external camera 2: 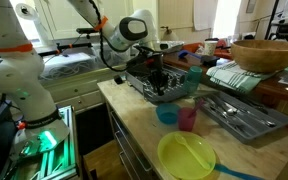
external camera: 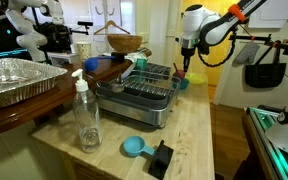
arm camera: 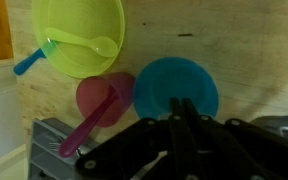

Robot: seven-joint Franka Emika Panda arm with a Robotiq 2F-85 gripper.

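Note:
My gripper points down over a round blue cup (arm camera: 169,80), its dark fingertips close together across the cup's opening. It looks shut, but what lies between the fingers is hidden. In exterior view 2 the gripper (external camera 2: 164,97) hangs just above the blue cup (external camera 2: 167,115); contact cannot be made out. A pinkish-red cup (external camera 2: 188,119) stands close beside the blue one, with a long handle-like piece (arm camera: 85,127) across it in the wrist view. A yellow-green plate (external camera 2: 185,158) bears a yellow spoon (arm camera: 96,44).
A metal dish rack (external camera: 144,98) stands beside the cups, with a cutlery tray (external camera 2: 246,117) next to it. Toward the front are a soap bottle (external camera: 86,115) and a blue scoop (external camera: 134,146). Bare counter (external camera: 189,140) lies open in front of the rack.

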